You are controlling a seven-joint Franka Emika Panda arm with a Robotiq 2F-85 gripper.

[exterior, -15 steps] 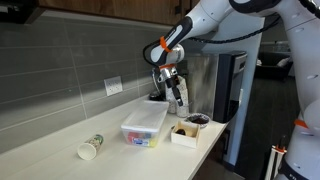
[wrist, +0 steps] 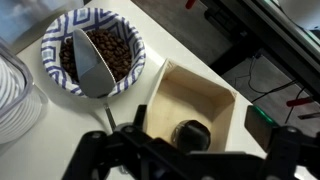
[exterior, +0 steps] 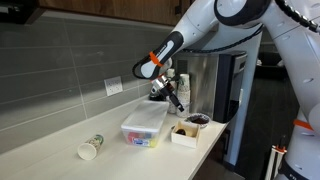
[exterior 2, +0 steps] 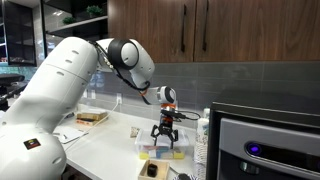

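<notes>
My gripper [exterior: 178, 104] hangs over the counter between the clear bin and the small box. Its fingers stand apart in the wrist view, one at each side of the box, with nothing held between them; in exterior view 2 the gripper [exterior 2: 166, 134] also looks spread. Below it is the open cream box [wrist: 178, 88] with a round black object [wrist: 191, 135] inside. A blue-and-white patterned bowl [wrist: 134, 28] holds dark coffee beans [wrist: 115, 52] and a metal scoop [wrist: 92, 66]. The gripper's body hides the box's near end in the wrist view.
A clear bin [exterior: 146, 124] with a pale lid stands left of the box. Farther left a patterned cup [exterior: 90, 147] lies on its side. A tall white ribbed stack [wrist: 12, 100] stands beside the bowl. Bare counter [exterior: 60, 165] spreads across the front left.
In exterior view 1 the arm's wrist has shifted left and slightly down, and the gripper has become more tilted. The box, bowl, bin and cup stay where they were.
</notes>
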